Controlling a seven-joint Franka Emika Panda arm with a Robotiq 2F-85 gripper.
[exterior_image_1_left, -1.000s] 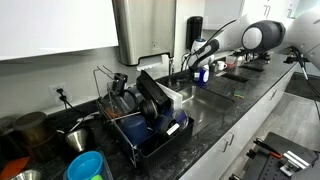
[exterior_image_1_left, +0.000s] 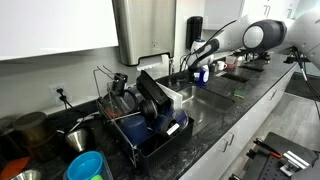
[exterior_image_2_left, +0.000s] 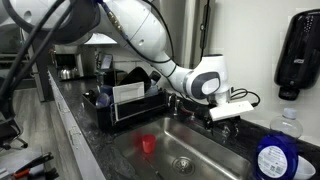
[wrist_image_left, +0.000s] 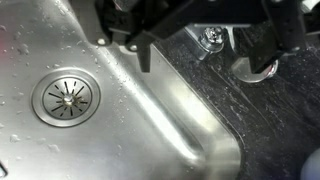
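Observation:
My gripper hangs open at the sink's back edge, its dark fingers (wrist_image_left: 132, 25) spread wide at the top of the wrist view. A small shiny metal fitting (wrist_image_left: 210, 38) shows in the gap between them; whether it touches them I cannot tell. In exterior view 2 the gripper (exterior_image_2_left: 232, 112) is low over the dark counter behind the sink (exterior_image_2_left: 205, 150). A red cup (exterior_image_2_left: 148, 143) stands in the sink, to the gripper's left in that view. The drain (wrist_image_left: 67, 97) is bare.
A black dish rack (exterior_image_1_left: 165, 145) full of dark pans stands beside the sink. A clear bottle with blue liquid (exterior_image_2_left: 277, 152) is close by on the gripper's right in exterior view 2. A blue pot (exterior_image_1_left: 87, 166) and metal pots (exterior_image_1_left: 36, 130) sit at the near counter end.

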